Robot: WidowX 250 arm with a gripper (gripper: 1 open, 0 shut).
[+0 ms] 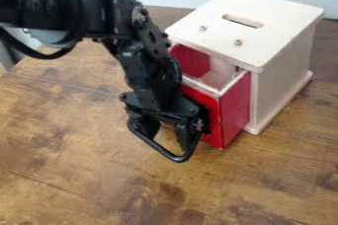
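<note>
A pale wooden box [278, 61] with a slot in its top stands at the right. Its red-fronted drawer [230, 110] sticks out of the front, with a red inner panel visible above it. My black gripper [165, 128] is low at the drawer's front, its lower part against or very close to the red face. I cannot tell from this view whether its fingers are open or shut, or whether they hold anything.
The wooden table [93, 180] is clear to the front and left of the box. A white wall is behind, and a pale object shows at the far left edge.
</note>
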